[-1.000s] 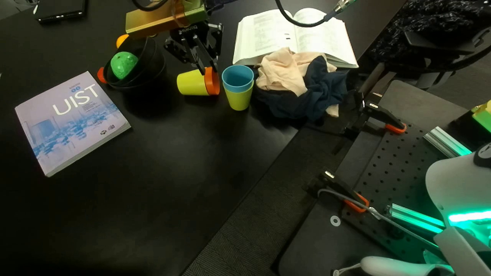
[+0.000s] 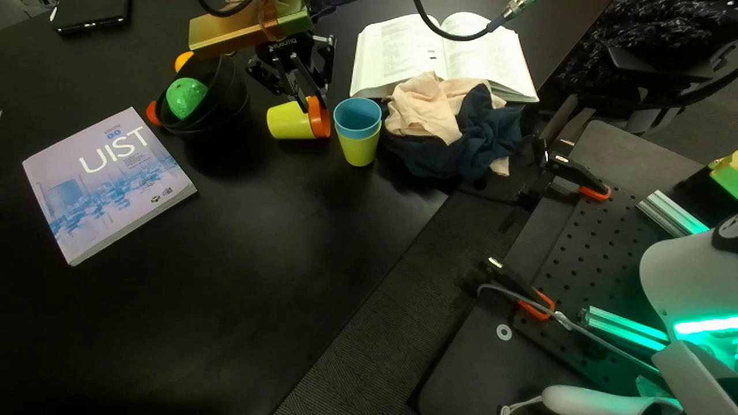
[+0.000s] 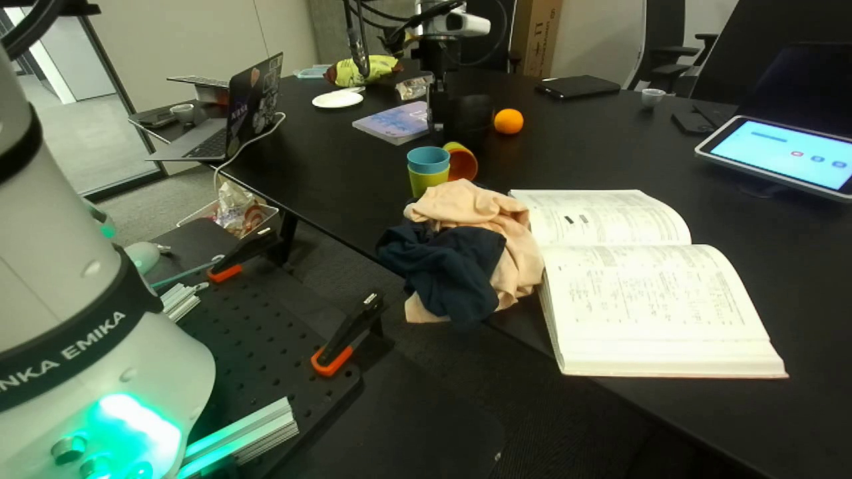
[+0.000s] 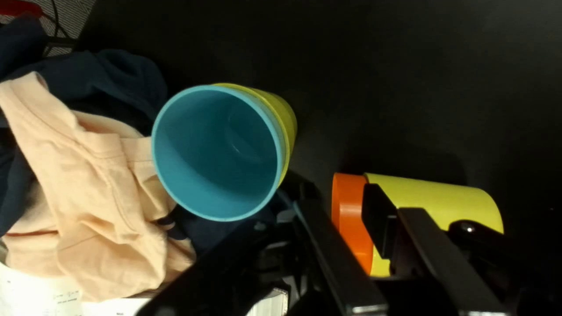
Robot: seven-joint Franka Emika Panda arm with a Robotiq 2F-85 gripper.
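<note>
A blue cup (image 4: 217, 152) stands upright, nested in a yellow-green cup (image 2: 359, 149). Beside this stack, a second yellow-green cup (image 2: 289, 121) lies on its side with an orange cup (image 2: 319, 117) nested in its mouth. Directly over the lying pair is my gripper (image 2: 314, 108), pointing down and open. In the wrist view one finger (image 4: 380, 218) overlaps the lying cups near the orange rim, while the other is on the side towards the blue cup. Nothing is held between them; whether a fingertip touches the cups I cannot tell.
Crumpled peach and navy cloth (image 2: 429, 110) lies right beside the upright stack, with an open book (image 2: 477, 59) behind it. A black bowl (image 2: 207, 117) with a green ball and a UIST book (image 2: 107, 183) are to the left. The front tabletop is clear.
The lying cups have shifted slightly towards the back of the table, under the gripper. My gripper, the upright stack and the other objects look unmoved.
</note>
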